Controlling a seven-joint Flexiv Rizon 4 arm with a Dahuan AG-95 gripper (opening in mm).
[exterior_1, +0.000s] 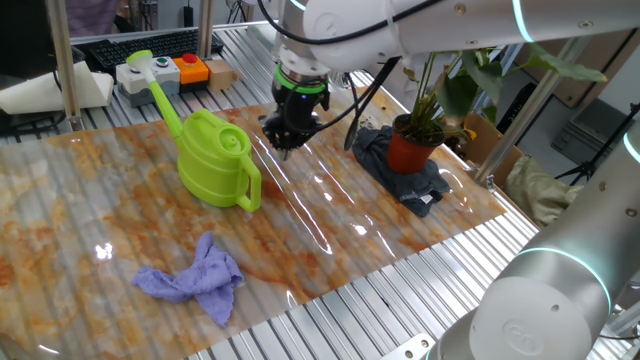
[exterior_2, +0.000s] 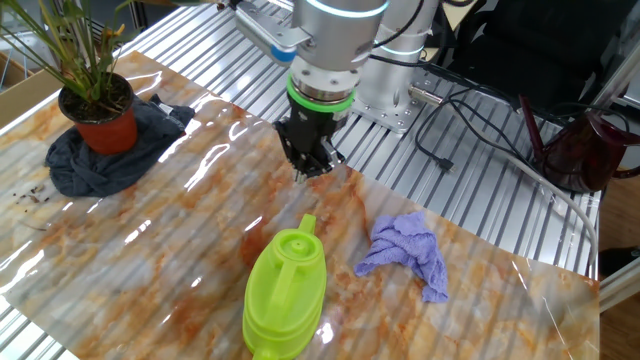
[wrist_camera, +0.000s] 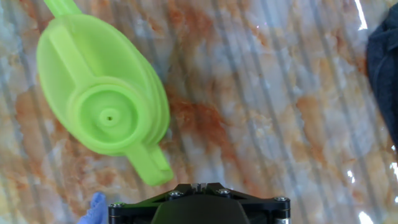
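A bright green watering can (exterior_1: 215, 165) stands upright on the marbled sheet, its handle (exterior_1: 250, 185) facing my side and its long spout pointing away. From above, the wrist view has the can (wrist_camera: 102, 87) at the upper left, with its handle end (wrist_camera: 151, 165) closest to me. My gripper looks shut, its fingertips together and nothing showing between them. It hangs above the sheet, to the right of the can in exterior view 1, and touches nothing. In exterior view 2 the gripper (exterior_2: 300, 177) is just beyond the can's handle.
A crumpled purple cloth (exterior_1: 200, 280) lies near the front of the sheet. On a dark cloth (exterior_1: 425, 187) sits a potted plant (exterior_1: 407, 152). A button box (exterior_1: 150, 82) is behind the spout, and a dark red jug (exterior_2: 580, 150) stands beyond the sheet. The sheet's middle is occupied by the watering can.
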